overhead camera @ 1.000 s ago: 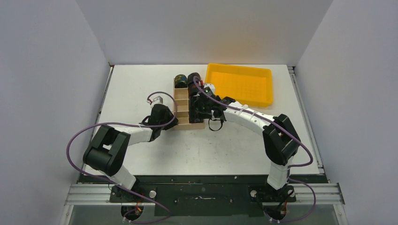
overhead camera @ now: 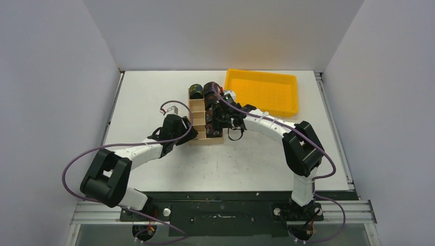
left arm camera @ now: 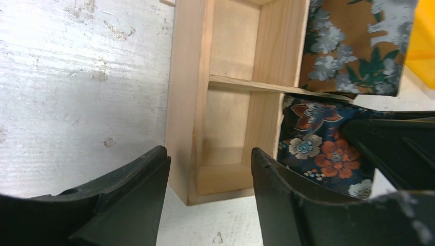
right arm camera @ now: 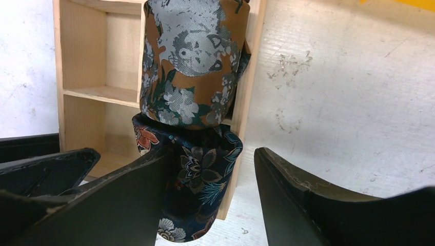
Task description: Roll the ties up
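A wooden box (overhead camera: 206, 143) with several compartments stands mid-table. Rolled ties fill much of its right column, and one sits at the back left. In the right wrist view, a dark floral tie (right arm camera: 197, 171) lies in the front right compartment, behind it a brown and silver floral tie (right arm camera: 192, 61). My left gripper is open over the empty front left compartment, fingers on either side of the box's left wall and that compartment. My right gripper is open at the box's right wall, its left finger covering part of the dark tie.
A yellow tray (overhead camera: 261, 92) stands empty at the back right, close to the box. Both grippers are near each other over the box front. Table surface (overhead camera: 246, 169) in front is clear.
The box has shifted slightly toward the front of the table. My left gripper has edged right over its front left corner. The right arm's elbow has moved a little.
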